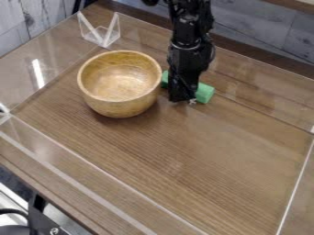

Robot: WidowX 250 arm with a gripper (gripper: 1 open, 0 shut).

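Note:
My black gripper [179, 90] reaches down from the top centre to the table, its tip low beside the right rim of a tan bowl [119, 83]. A green object [201, 93] lies under and just right of the fingers, partly hidden behind them. The fingers look close together; whether anything is between them is hard to see.
The wooden table [185, 174] is clear at the front and right. A clear plastic item [101, 33] stands at the back left. Dark cables run off the lower left edge.

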